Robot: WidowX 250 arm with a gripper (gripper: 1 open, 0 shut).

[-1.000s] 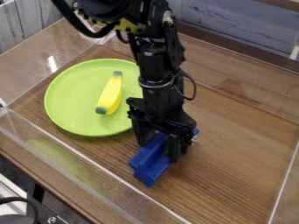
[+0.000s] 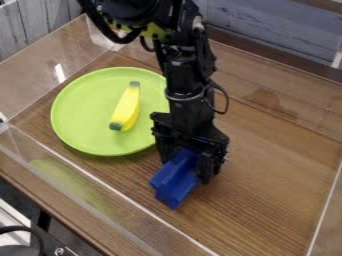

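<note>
The black gripper [image 2: 187, 145] is down over a blue rectangular block [image 2: 177, 185] on the wooden surface, its lower part covering the block's upper end. Whether the fingers are closed on the block cannot be made out. To the left, a yellow banana-shaped object [image 2: 126, 106] lies on a round green plate [image 2: 80, 125].
The wooden surface [image 2: 274, 150] is clear to the right. Low walls border it at the back and left. A dark cable [image 2: 27, 229] shows at the lower left corner.
The gripper has shifted very slightly over the block; the block, banana and plate look essentially in the same places.
</note>
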